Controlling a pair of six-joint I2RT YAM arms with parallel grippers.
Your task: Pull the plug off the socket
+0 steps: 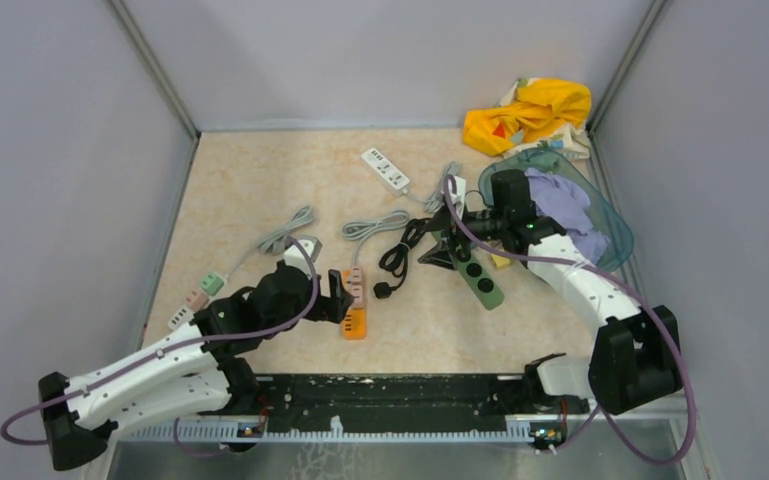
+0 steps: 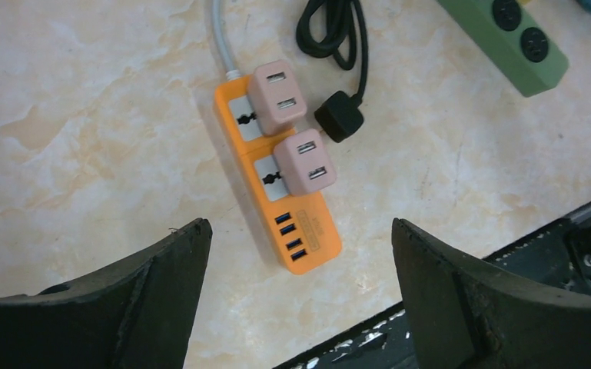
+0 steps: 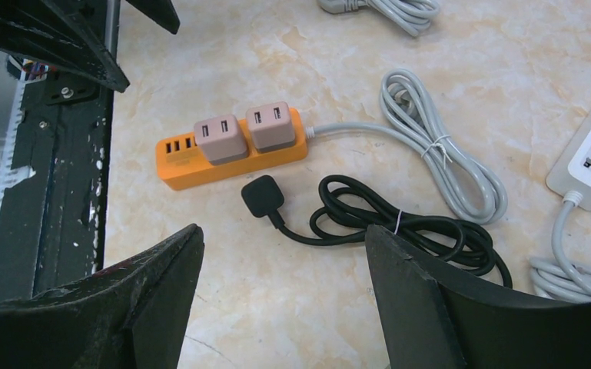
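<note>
An orange power strip (image 2: 311, 234) lies near the table's front with two pink cube plugs seated on it, an upper plug (image 2: 278, 96) and a lower plug (image 2: 305, 163). My left gripper hangs open above it, nothing between its fingers; in the top view it sits just left of the strip. A black plug (image 2: 339, 117) on a coiled black cable lies beside the strip. My right gripper is open and empty over the right side of the table, near a green power strip (image 1: 485, 290).
A white strip (image 1: 385, 170) lies at the back, grey cable coils (image 1: 375, 225) around the middle. Green and pink cubes (image 1: 212, 285) are at the left. A mesh basket (image 1: 615, 225) with cloth fills the right. The front middle is fairly clear.
</note>
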